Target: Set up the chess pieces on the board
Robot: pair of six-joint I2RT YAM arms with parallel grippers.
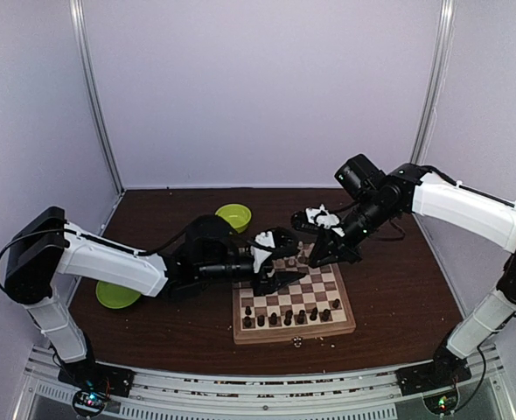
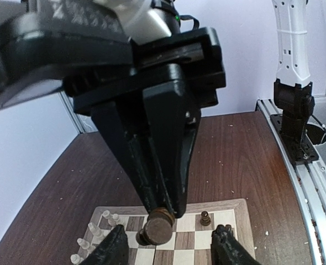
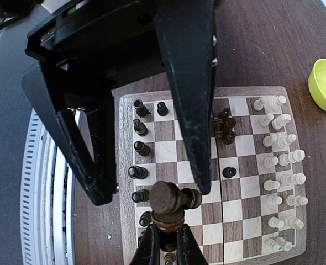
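Note:
A dark chess piece (image 3: 167, 207) is held in my right gripper, above the board (image 3: 121, 165). My left gripper stands part open, a fingertip to each side of that dark piece (image 2: 157, 228); no contact shows. In the top view, the left gripper (image 1: 291, 280) and right gripper (image 1: 316, 264) face each other over the board and hide part of it. White pieces (image 3: 284, 158) stand in two rows along one side. Dark pieces (image 3: 141, 148) line the opposite edge, with two dark pawns (image 3: 162, 109) in front.
Mid-board are a cluster of dark pieces (image 3: 224, 127) and a single dark piece (image 3: 229, 172). A green bowl (image 1: 233, 216) stands behind the board, and another green dish (image 1: 116, 295) lies at the left. Table to the board's right is clear.

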